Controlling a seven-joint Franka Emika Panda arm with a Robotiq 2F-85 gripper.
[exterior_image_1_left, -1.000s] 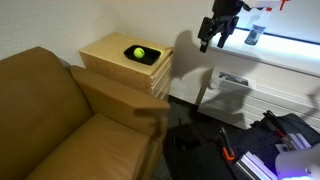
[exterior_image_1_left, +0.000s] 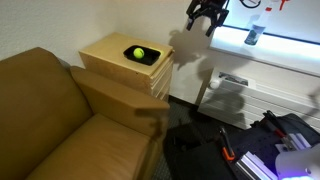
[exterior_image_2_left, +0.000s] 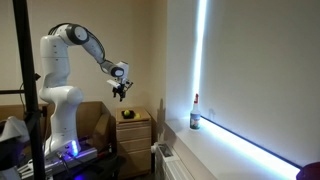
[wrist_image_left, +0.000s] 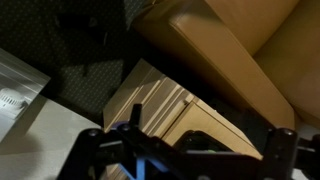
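A bright green ball (exterior_image_1_left: 139, 53) rests in a black tray (exterior_image_1_left: 151, 59) on top of the wooden cabinet (exterior_image_1_left: 107, 48). My gripper (exterior_image_1_left: 199, 27) hangs in the air to the right of the cabinet and higher than its top, apart from ball and tray. Its fingers are spread wide, with nothing held between them. In the wrist view the gripper frames part of the dark tray (wrist_image_left: 208, 124) and the cabinet top. Only a sliver of the ball may show at the bottom edge there.
A brown sofa (exterior_image_1_left: 75, 120) stands in front of the cabinet. Behind my arm, a bottle (exterior_image_2_left: 195, 112) stands on the windowsill (exterior_image_2_left: 225, 149), with a white radiator (exterior_image_1_left: 245, 100) below. Open air lies between gripper and cabinet.
Ball and tray have stayed where they were.
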